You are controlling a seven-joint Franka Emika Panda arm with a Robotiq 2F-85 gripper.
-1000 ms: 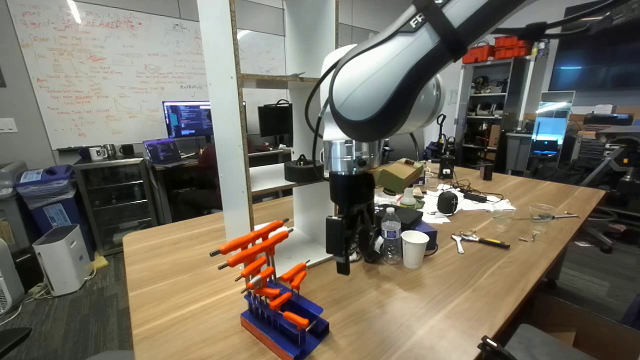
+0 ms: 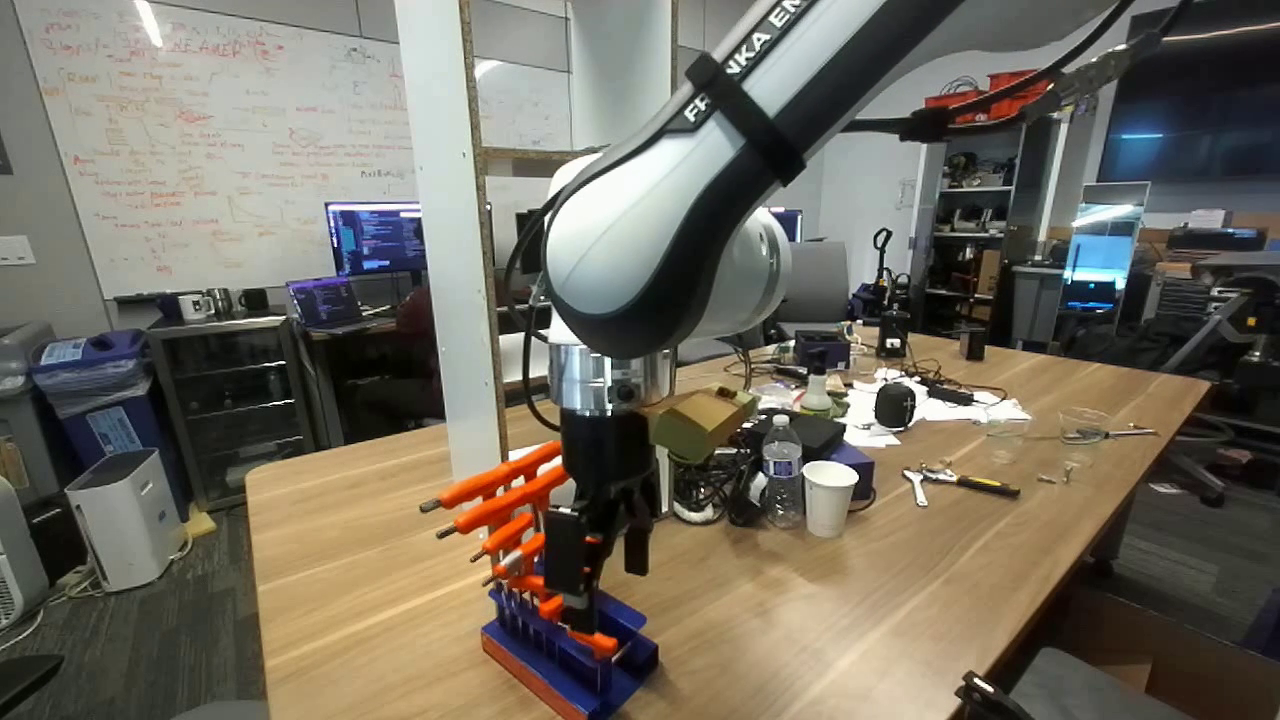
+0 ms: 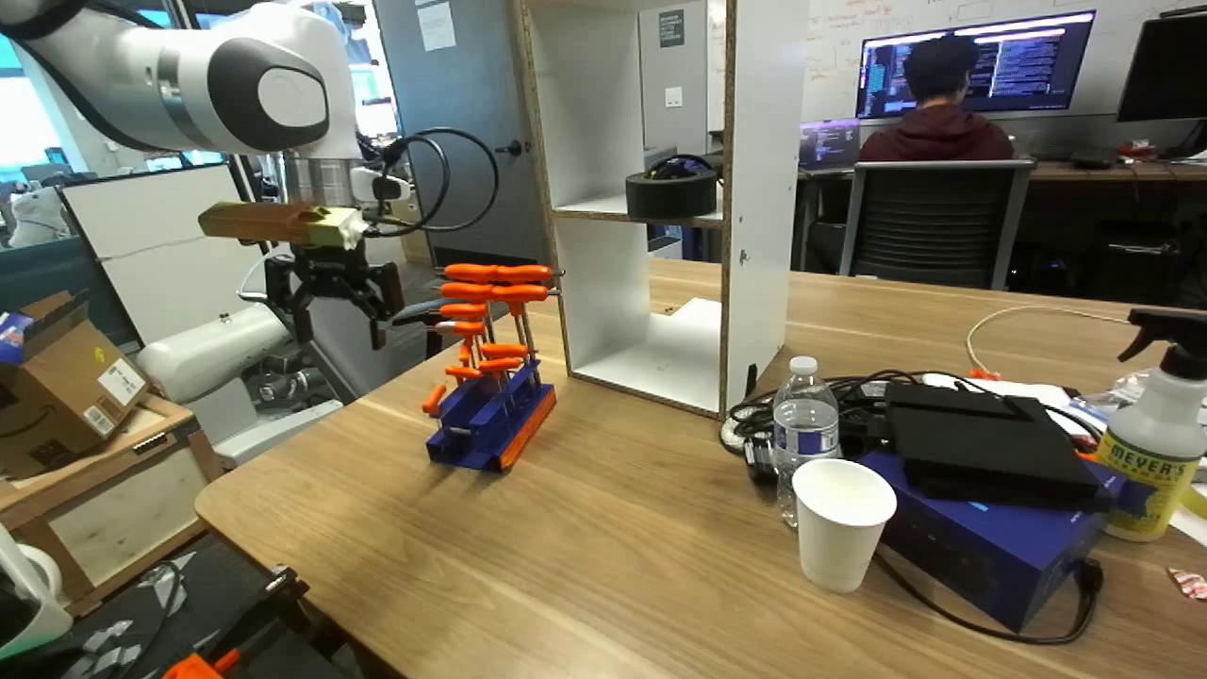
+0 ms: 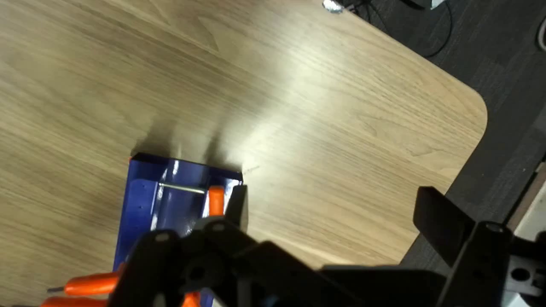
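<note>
A blue rack (image 2: 540,660) stands on the table and holds several T-handle hex keys with orange handles (image 2: 498,494). My gripper (image 2: 612,584) is open and points down; in this view it overlaps the rack and covers some handles. From the second exterior view, the gripper (image 3: 339,328) hangs to the left of the rack (image 3: 470,436), above its base, with nothing between its fingers. In the wrist view, the left finger (image 4: 238,204) appears right beside a small orange handle (image 4: 216,199) at the rack's end, while the right finger (image 4: 442,225) is over the table's edge. Contact cannot be judged.
A white shelf unit (image 3: 755,226) rises behind the rack. A water bottle (image 3: 805,424), a white paper cup (image 3: 843,521), and a blue box (image 3: 979,566) with cables stand farther along the table. Bare tabletop (image 4: 327,112) surrounds the rack. A taped box (image 2: 705,422) rides on the gripper's mount.
The arm has moved left and down in the first exterior view, from open space near the bottle to the rack. The rack and its keys have not visibly moved.
</note>
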